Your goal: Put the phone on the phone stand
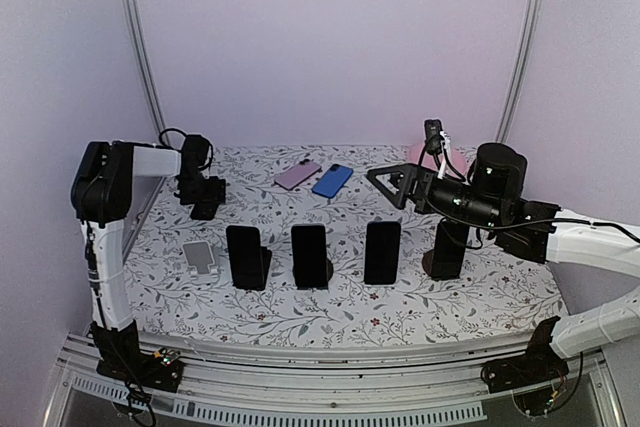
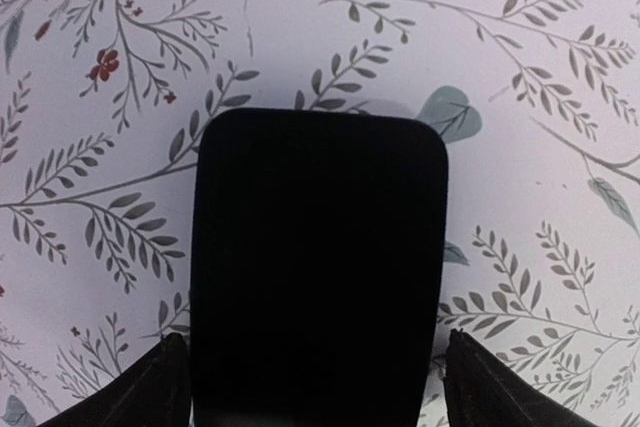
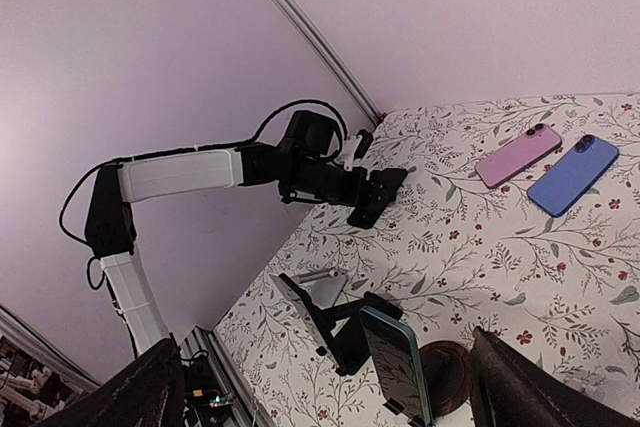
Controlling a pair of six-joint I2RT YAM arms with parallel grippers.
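A black phone (image 2: 315,247) lies flat on the patterned table at the back left, also visible in the top view (image 1: 206,209). My left gripper (image 1: 210,192) is low over it, open, with a fingertip to either side of the phone in the left wrist view. An empty white phone stand (image 1: 198,255) stands at the front left. My right gripper (image 1: 390,182) is raised above the right half of the table, open, with nothing between its fingers.
Several stands holding upright phones (image 1: 310,255) form a row along the front. A pink phone (image 1: 297,173) and a blue phone (image 1: 332,181) lie flat at the back middle. Bare table separates them from the front row.
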